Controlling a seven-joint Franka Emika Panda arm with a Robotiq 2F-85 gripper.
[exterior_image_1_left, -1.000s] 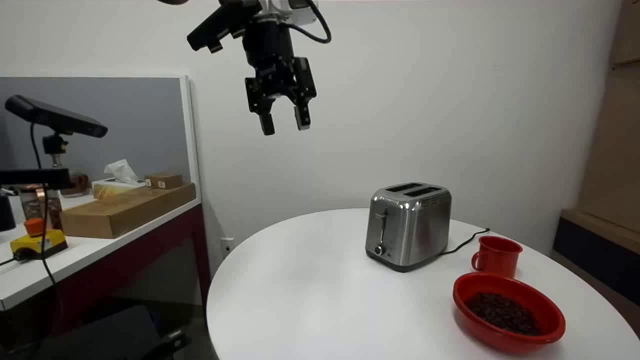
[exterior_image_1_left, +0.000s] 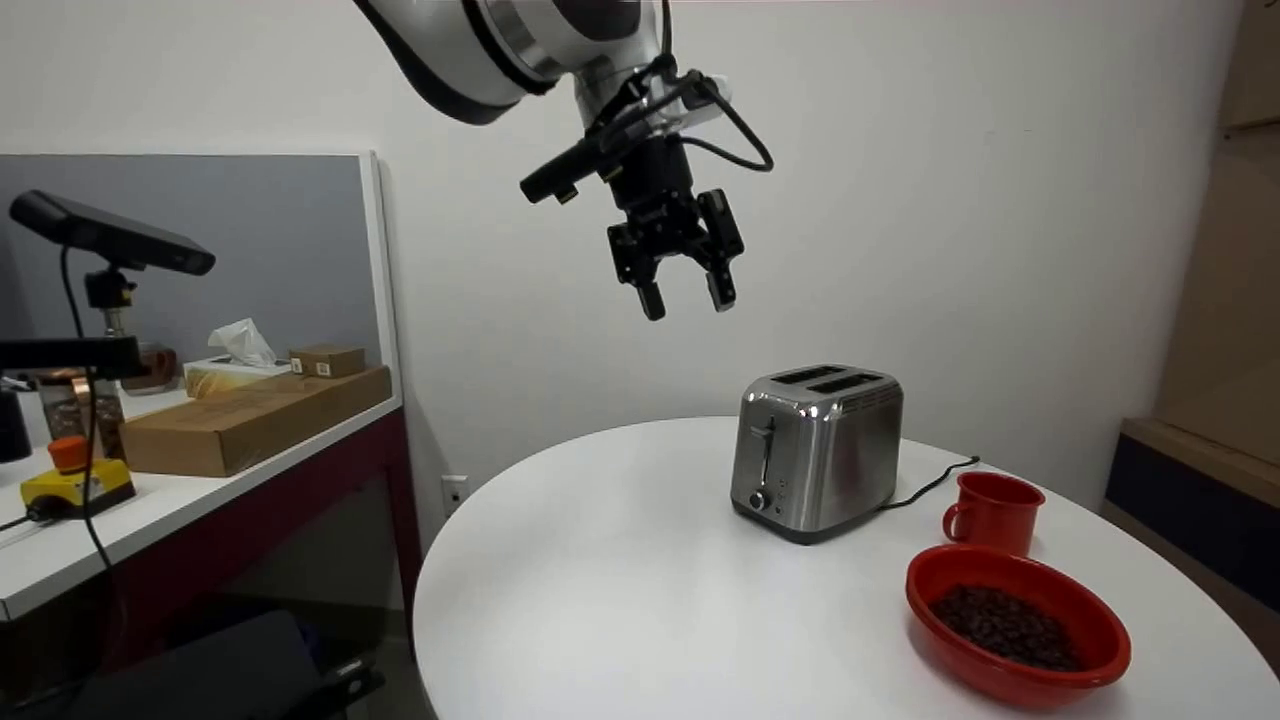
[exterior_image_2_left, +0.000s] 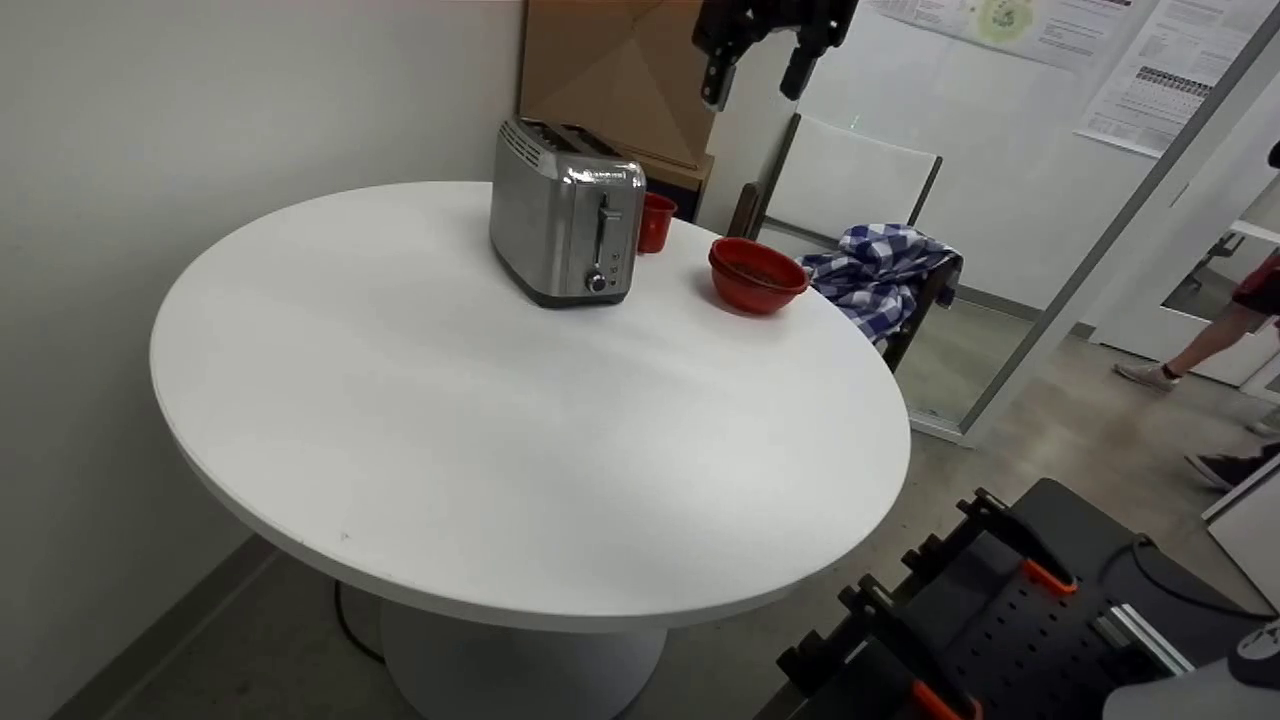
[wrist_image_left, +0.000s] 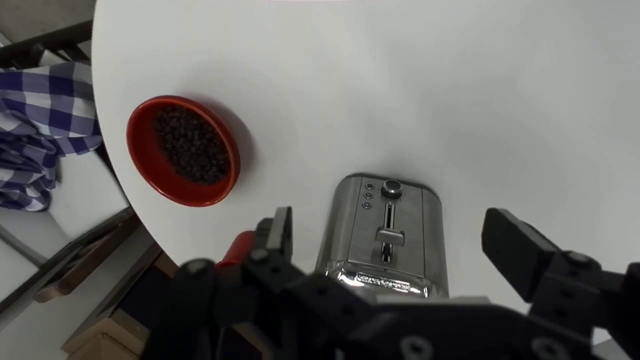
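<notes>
My gripper (exterior_image_1_left: 686, 305) hangs in the air, well above the table and clear of everything on it. Its fingers stand open with nothing between them. A silver two-slot toaster (exterior_image_1_left: 821, 456) stands upright on the white table; in the wrist view the toaster (wrist_image_left: 393, 231) appears beyond and between the fingers. A red bowl (exterior_image_1_left: 936, 600) of dark beans sits at the table's right side. Behind it is a red mug (exterior_image_1_left: 998, 514), which in the wrist view my left-hand finger partly covers.
The toaster's black cord (exterior_image_1_left: 930, 486) trails toward the back edge near the mug. Most of the round table (exterior_image_2_left: 480, 444) is bare. Beyond its edge, a checked cloth (exterior_image_2_left: 888, 270) lies on a chair. A side desk (exterior_image_1_left: 276, 444) with boxes stands apart on the left.
In exterior view 1 my gripper has moved right and somewhat lower, closer to the toaster, and is still open. The toaster, mug and bowl have stayed where they were.
</notes>
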